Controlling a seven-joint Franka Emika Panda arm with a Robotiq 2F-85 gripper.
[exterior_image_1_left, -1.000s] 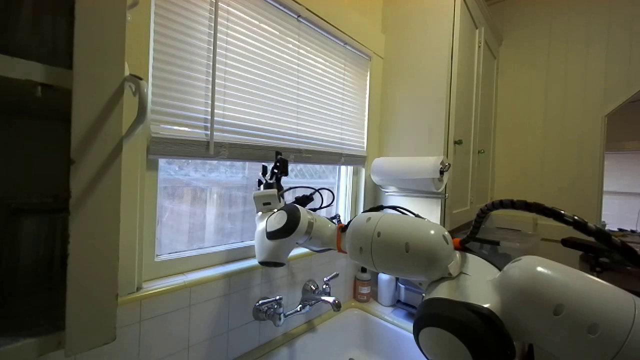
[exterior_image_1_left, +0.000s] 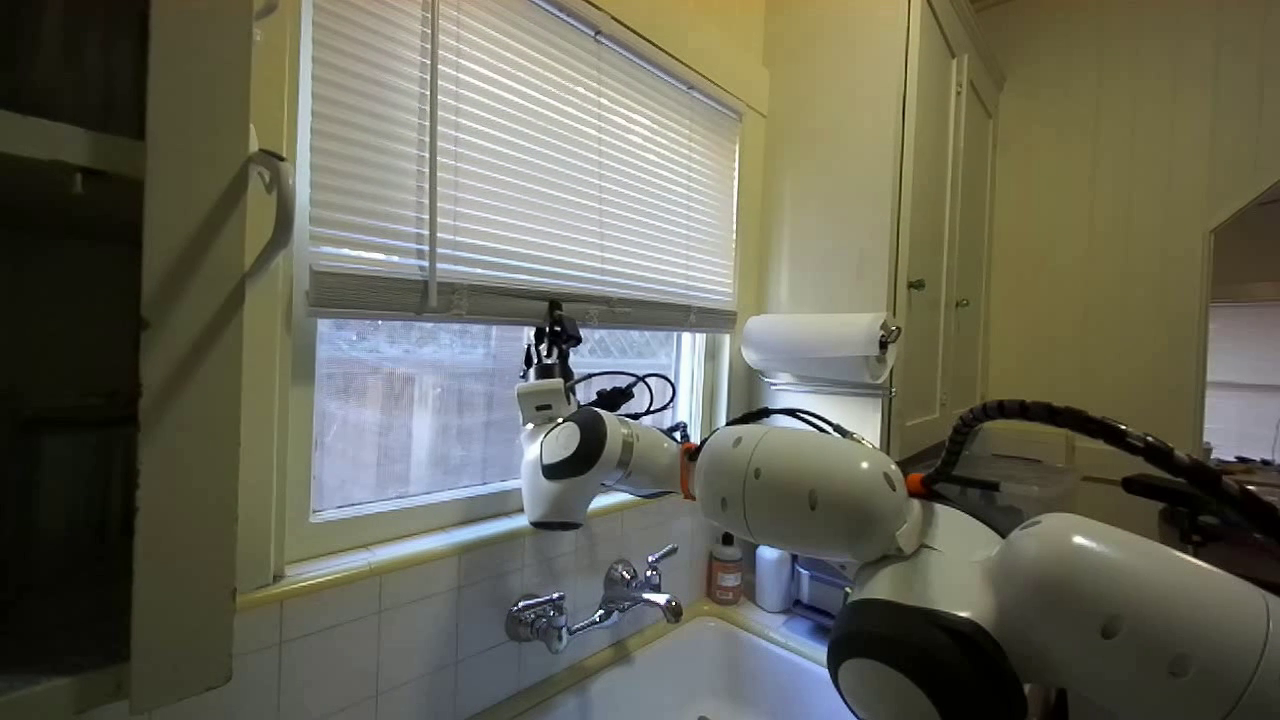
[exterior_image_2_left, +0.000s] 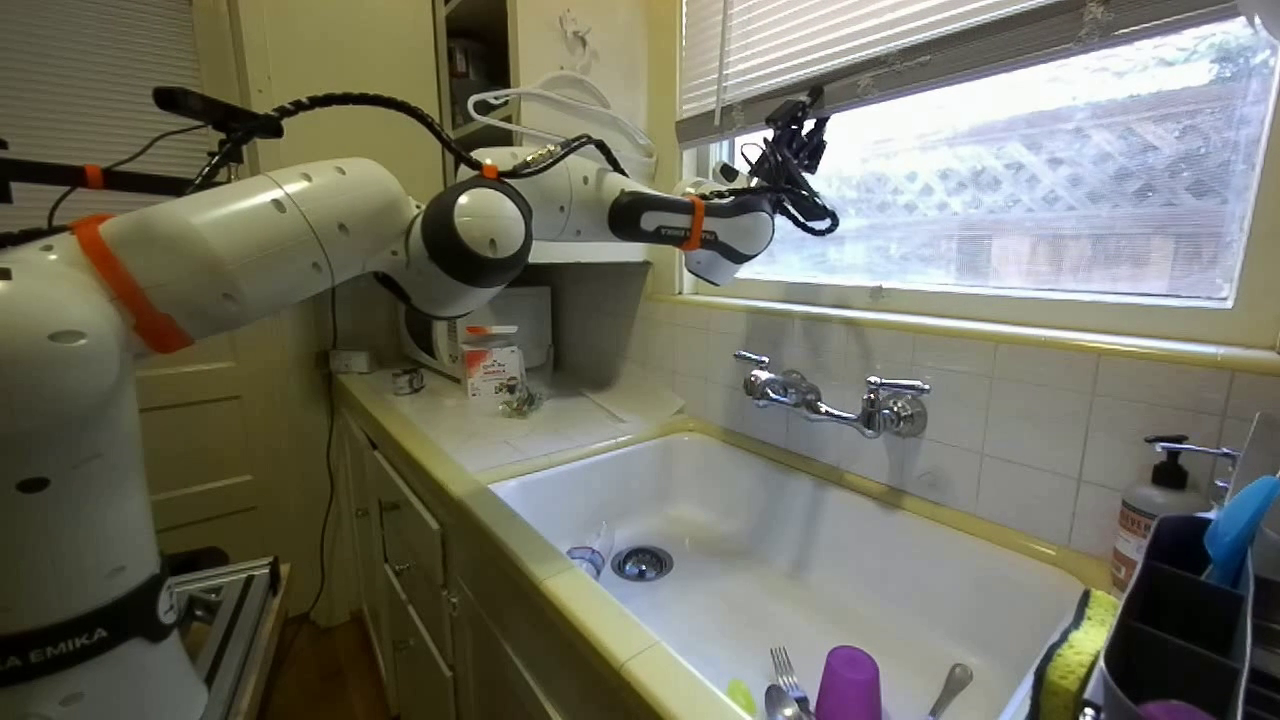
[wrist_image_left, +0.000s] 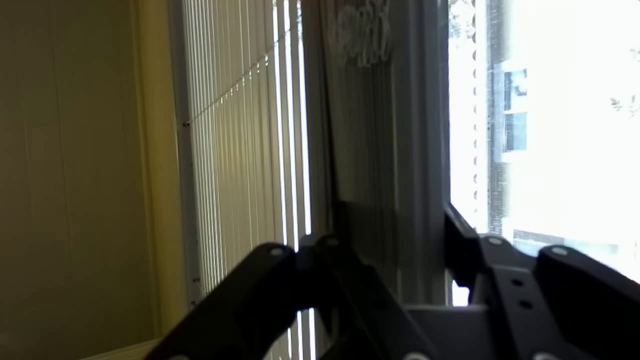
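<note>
White slatted blinds (exterior_image_1_left: 540, 168) cover the upper part of the window, and their thick bottom rail (exterior_image_1_left: 408, 300) hangs above the bare glass. My gripper (exterior_image_1_left: 552, 318) reaches up to that rail near the middle of its length. Close up in the wrist view, the stacked rail (wrist_image_left: 384, 180) stands between my two black fingers, and the gripper is shut on it. From the other side, the gripper (exterior_image_2_left: 798, 114) meets the lower edge of the blinds (exterior_image_2_left: 864, 54). The fingertips' far ends are partly hidden by the rail.
Below the window are a chrome faucet (exterior_image_2_left: 840, 402) and a white sink (exterior_image_2_left: 744, 516) with a purple cup (exterior_image_2_left: 849, 682) and cutlery. A paper towel roll (exterior_image_1_left: 818, 346) hangs right of the window; an open cabinet door (exterior_image_1_left: 192, 360) stands at the left.
The gripper has shifted slightly right, and its fingers have come closer together around the rail. The blinds' lower part has shifted slightly right as well.
</note>
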